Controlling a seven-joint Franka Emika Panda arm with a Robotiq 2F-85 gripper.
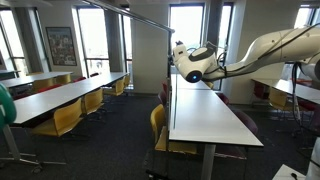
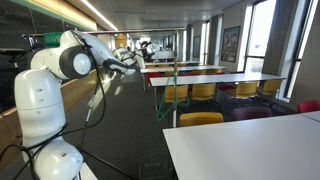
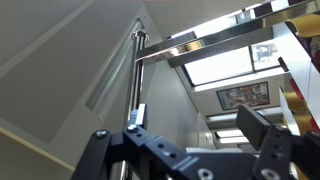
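Observation:
At the end of the white arm, my gripper [image 1: 179,50] is raised beside the thin metal rack pole, above the long white table. In the wrist view the dark fingers [image 3: 256,126] stand apart, and nothing shows held in the gap. My gripper [image 2: 146,44] looks small in the second exterior view. Some thin green lines, perhaps a hanger [image 2: 175,94], show below and to the right of it there; whether they touch anything is unclear. No green hanger shows at the gripper in the first exterior view.
A metal rail [image 1: 128,12] runs overhead to the upright pole. Another green item [image 2: 54,40] is at the left, by the arm. White tables [image 1: 210,118] and yellow chairs [image 1: 68,118] fill the room. Open carpet [image 1: 105,140] lies between the tables.

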